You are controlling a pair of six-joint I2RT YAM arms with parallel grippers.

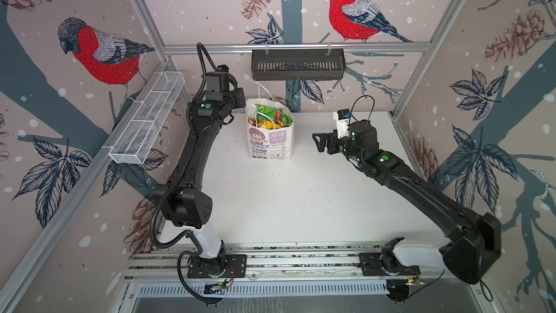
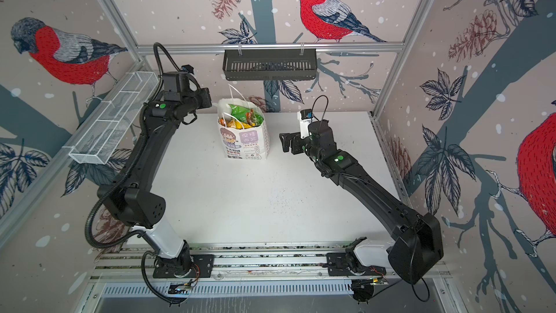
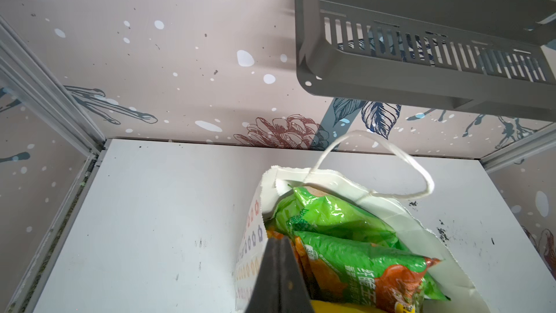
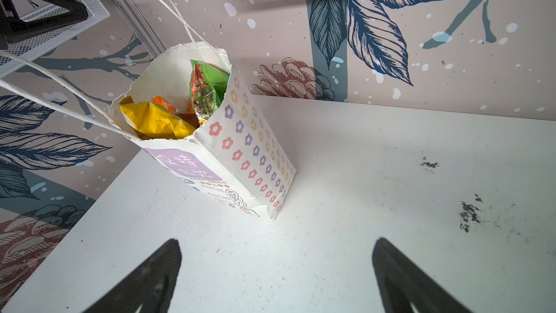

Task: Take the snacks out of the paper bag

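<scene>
Upright near the back of the table stands a white paper bag (image 1: pixel 271 146) with string handles. Green snack packs (image 3: pixel 347 255) and a yellow one (image 4: pixel 155 121) are inside it; the bag's lower contents are hidden. Up and to the left of the bag, apart from it in the top left view, is my left gripper, fingers together with nothing between them. My right gripper is to the right of the bag, its fingers (image 4: pixel 147 281) wide apart and empty.
A dark slotted basket (image 1: pixel 298 69) hangs on the back wall above the bag. On the left side is a white wire basket (image 1: pixel 146 121). The table (image 1: pixel 289 203) is bare in front of the bag and to its right.
</scene>
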